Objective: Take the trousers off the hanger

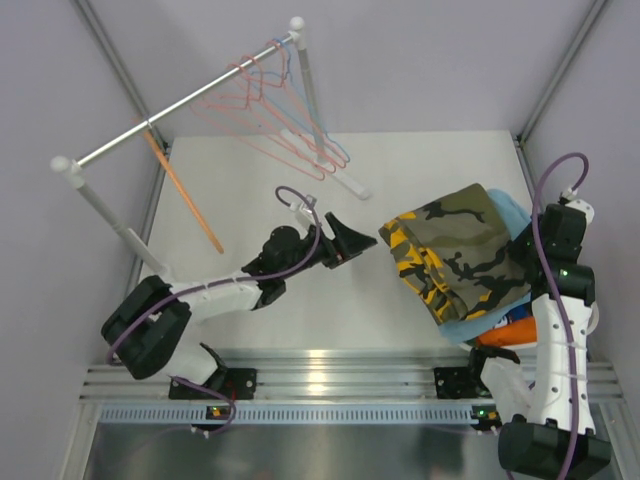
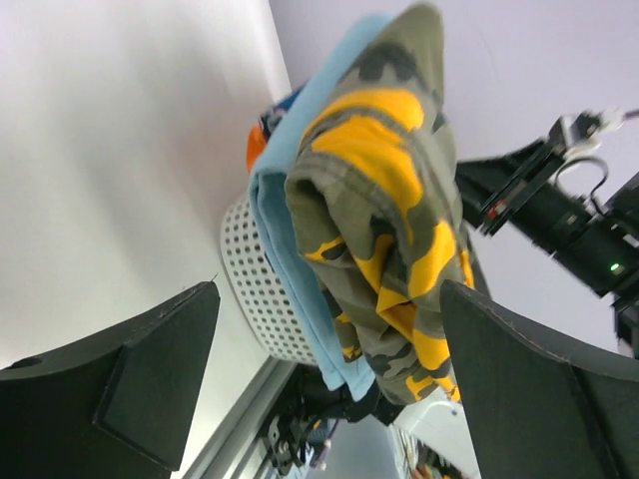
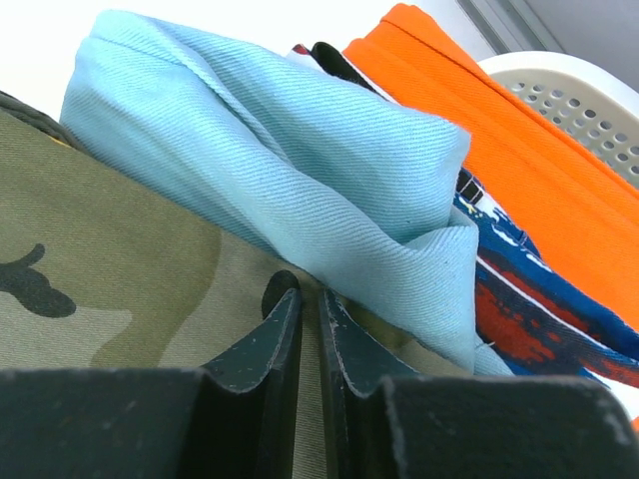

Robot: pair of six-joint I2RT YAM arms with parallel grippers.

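The camouflage trousers (image 1: 460,250) lie folded on the pile at the right, over a light blue cloth; in the left wrist view their yellow-patterned edge (image 2: 369,170) faces me. My right gripper is shut on the trousers at their far right side. My left gripper (image 1: 352,240) is open over the table's middle, just left of the trousers, with nothing between its fingers. An orange hanger (image 1: 178,185) hangs empty from the left end of the rack's rail.
The clothes rack (image 1: 188,98) stands at the back left with several pink and blue hangers. A white basket (image 3: 574,105) with orange and navy clothes (image 3: 529,170) is under the pile. The white table (image 1: 340,300) is clear in the middle.
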